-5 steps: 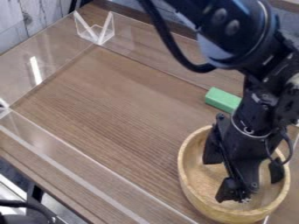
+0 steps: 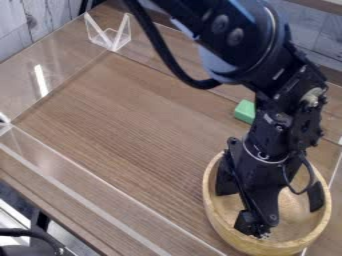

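My black gripper point(image 2: 271, 196) points down into a tan round bowl point(image 2: 246, 243) at the lower right of the camera view. It is open, with its fingertips inside the bowl. The arm and gripper hide much of the bowl's inside, so I cannot tell what, if anything, lies between the fingers.
A green block point(image 2: 245, 109) lies behind the bowl, partly behind the arm. A clear plastic holder point(image 2: 110, 32) stands at the back left. The middle and left of the wooden table point(image 2: 127, 120) are clear. Dark cables run at the lower left corner.
The arm and gripper have shifted slightly to the left within the bowl over the last second. The bowl looks unmoved.
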